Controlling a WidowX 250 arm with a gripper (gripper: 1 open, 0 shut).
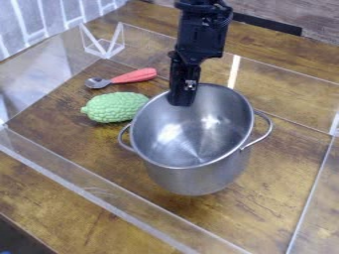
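Note:
A large steel pot point(199, 149) with two side handles is held up above the wooden table, its opening facing up. My black gripper point(181, 94) hangs over the pot's back rim, fingers pointing down at that rim, shut on it and holding the pot up. A green bumpy vegetable point(114, 107) lies to the left of the pot, and behind it is a spoon with a red handle point(133, 75).
Clear acrylic walls point(40, 159) edge the workspace at left and right. A clear acrylic corner piece sits at the back left. The wooden table point(284, 109) is bare to the right of the pot.

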